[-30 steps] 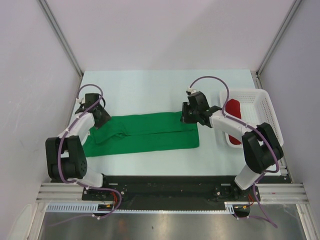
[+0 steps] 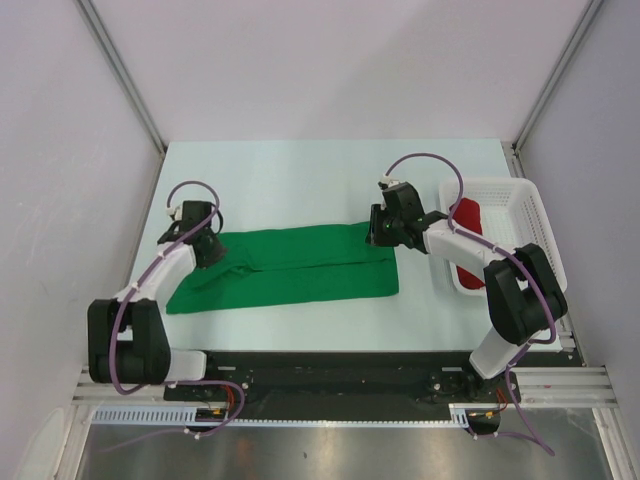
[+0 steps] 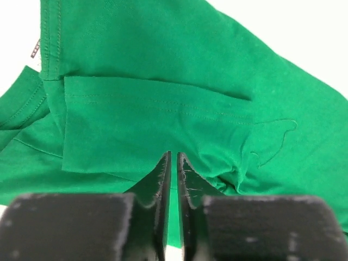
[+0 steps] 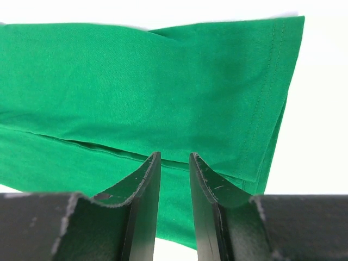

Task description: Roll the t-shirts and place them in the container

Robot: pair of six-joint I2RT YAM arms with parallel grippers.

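Observation:
A green t-shirt (image 2: pixel 310 285) lies on the white table, its far side folded over toward the near side so a long crease runs across it. Over its left end, where a sleeve (image 3: pixel 147 128) lies folded inward, hovers my left gripper, its fingertips a narrow gap apart. My right gripper is above the right end of the shirt, fingers parted with only cloth visible below them. A stitched hem (image 4: pixel 266 92) edges that end in the right wrist view. Neither gripper has fabric between its fingers.
On the right of the table stands a white basket (image 2: pixel 515 215) with a dark red rolled cloth (image 2: pixel 467 215) inside, partly behind the right arm. Bare table (image 2: pixel 300 180) lies behind the shirt, and a clear strip in front of it.
The left gripper has shifted right and toward the near side over the shirt's left end. My right gripper moved only slightly right. The shirt looks nearly unchanged.

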